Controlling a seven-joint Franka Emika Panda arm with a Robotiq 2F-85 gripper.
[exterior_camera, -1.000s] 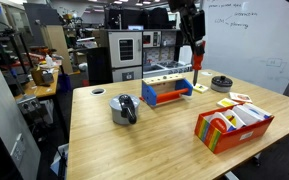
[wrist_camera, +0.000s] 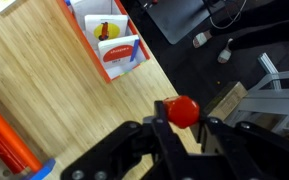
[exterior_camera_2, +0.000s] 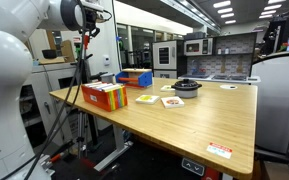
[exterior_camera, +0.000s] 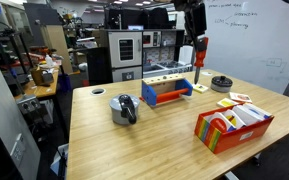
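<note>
A red, long, upright object (exterior_camera: 199, 56) hangs high above the table, and my gripper (exterior_camera: 196, 37) is shut on its upper end. From the wrist view, only the rounded red end (wrist_camera: 182, 111) shows between the fingers, against the floor beyond the table edge. A red-sided box (exterior_camera: 234, 129) holding white, yellow and blue items stands near the table's edge, below the held object and apart from it. Part of that box's rim (wrist_camera: 110, 68) appears at the top of the wrist view.
A blue and red rack (exterior_camera: 164, 91) lies toward the back of the table. A silver pot (exterior_camera: 123, 110) stands at the left, and a dark-lidded pot (exterior_camera: 222, 82) is at the far right. Small cards lie near the box. The front left tabletop (exterior_camera: 104, 155) is free.
My gripper and the red object have shifted slightly up and to the right in exterior view 1. The box, pots and rack stay where they were.
</note>
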